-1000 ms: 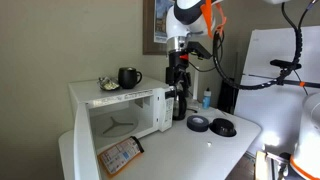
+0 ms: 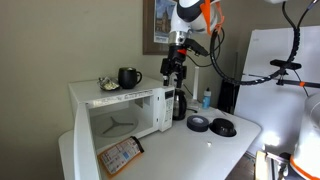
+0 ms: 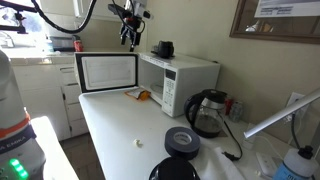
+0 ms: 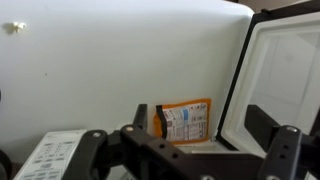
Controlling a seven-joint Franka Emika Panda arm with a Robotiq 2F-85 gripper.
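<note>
High above the counter, near the front right of the white microwave (image 2: 157,113), my gripper (image 2: 174,74) points downward. Its two dark fingers stand wide apart in the wrist view, so the gripper is open and visibly holds nothing. The microwave's door (image 3: 110,72) is swung open, and a turntable (image 2: 119,130) shows inside the cavity. On the white counter in front lies an orange-edged packet (image 4: 185,121), apart from the fingers and well below them. A black mug (image 2: 128,78) stands on top of the microwave.
Beside the mug sits a small patterned bowl (image 2: 108,84). A glass kettle (image 3: 207,114), a dark grey roll (image 3: 182,142) and a black round object (image 3: 173,170) stand to the microwave's other side. Much of the white counter (image 3: 115,120) is bare apart from a small pale item (image 3: 137,142).
Over the last second the gripper has risen and shifted slightly left in exterior view 1. The microwave, packet and mug have not moved.
</note>
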